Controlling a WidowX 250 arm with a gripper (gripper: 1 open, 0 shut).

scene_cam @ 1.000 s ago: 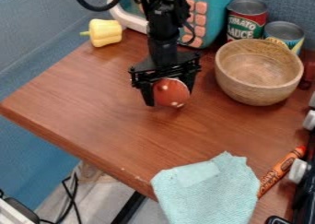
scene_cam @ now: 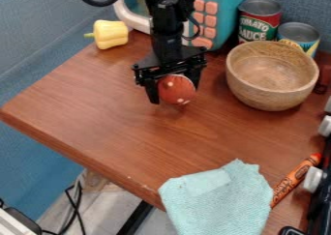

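My black gripper (scene_cam: pixel 172 79) hangs over the middle of the wooden table, its fingers around a red tomato-like ball (scene_cam: pixel 177 90), which it appears to hold slightly above the surface. Just right of it sits a light wooden bowl (scene_cam: pixel 269 85), which looks empty.
Behind stand a teal toy microwave (scene_cam: pixel 212 7), a tomato sauce can (scene_cam: pixel 258 24) and another can (scene_cam: pixel 297 38). A yellow object (scene_cam: pixel 107 33) lies at back left, a light-blue cloth (scene_cam: pixel 218 198) at front right, bottles along the right edge. The table's left (scene_cam: pixel 77 103) is otherwise clear.
Compared with a second ago, my gripper and the red ball are higher, raised a little off the table. The other objects have not moved.
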